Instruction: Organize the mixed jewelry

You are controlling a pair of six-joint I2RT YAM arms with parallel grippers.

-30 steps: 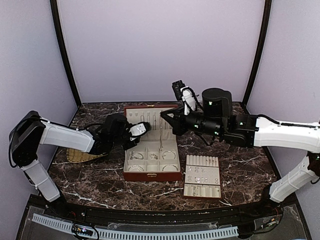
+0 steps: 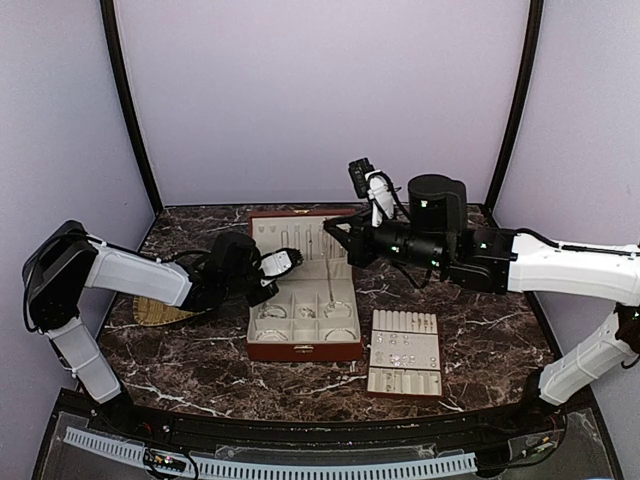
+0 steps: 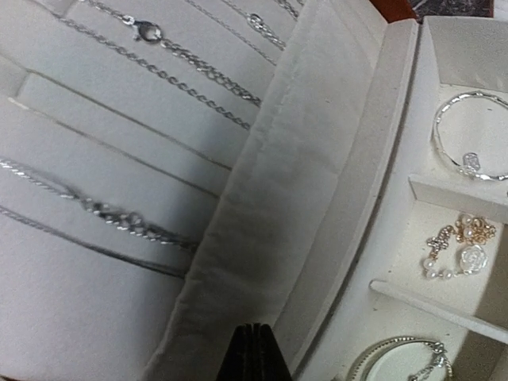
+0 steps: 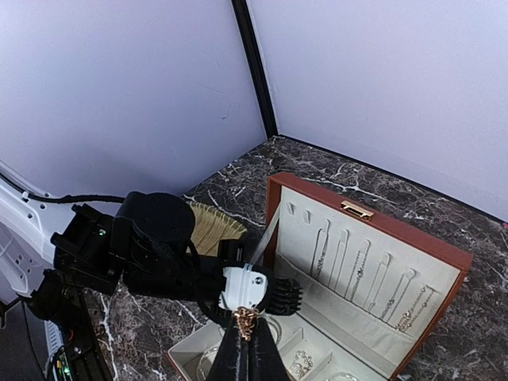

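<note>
The open jewelry box point(image 2: 305, 350) has chains point(image 3: 206, 71) on slots in its cream lid, bracelets point(image 3: 476, 99) and a pearl-flower piece point(image 3: 472, 258) in compartments. My left gripper is shut, low over the lid's fabric pocket, with nothing seen between its fingers. My right gripper is shut on a gold chain point(image 4: 244, 319) at its tips; in the top view a long necklace point(image 2: 330, 275) hangs from it down over the box.
A tray of rings and small jewelry point(image 2: 405, 385) lies right of the box. A woven basket point(image 2: 160, 312) sits at left behind the left arm. Marble table shows around them; both arms crowd over the box.
The right gripper has moved slightly right, and the hanging necklace has shifted right with it. The left arm has shifted only slightly.
</note>
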